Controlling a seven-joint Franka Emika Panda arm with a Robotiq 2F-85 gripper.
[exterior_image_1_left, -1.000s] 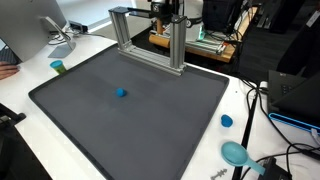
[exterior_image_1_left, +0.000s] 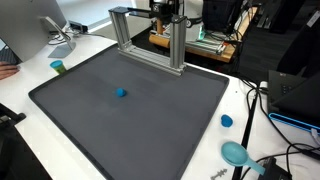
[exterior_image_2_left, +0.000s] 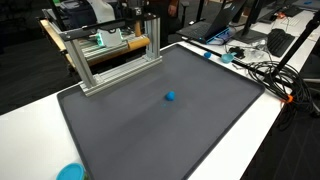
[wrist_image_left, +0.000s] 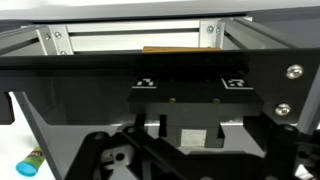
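Note:
In the wrist view my gripper is over the black edge of a drawer-like unit (wrist_image_left: 60, 75), with its fingertips apart and nothing clearly held between them. Past that edge, a strip of brown, wood-coloured material (wrist_image_left: 185, 49) shows in the pale interior. Metal rails run along both sides. From outside, the unit's silvery frame (exterior_image_2_left: 125, 72) stands at the end of the dark grey mat, and also shows in the first exterior view as a frame (exterior_image_1_left: 150, 55). My fingers are hard to make out in either exterior view. A small blue object (exterior_image_1_left: 120, 92) lies on the mat.
A green can with a blue top (exterior_image_1_left: 58, 67) stands beside the mat. Off its opposite side lie a blue round piece (exterior_image_1_left: 227, 121) and a turquoise, spoon-like item (exterior_image_1_left: 236, 155), near black cables. Most of the mat (exterior_image_2_left: 180, 130) is clear.

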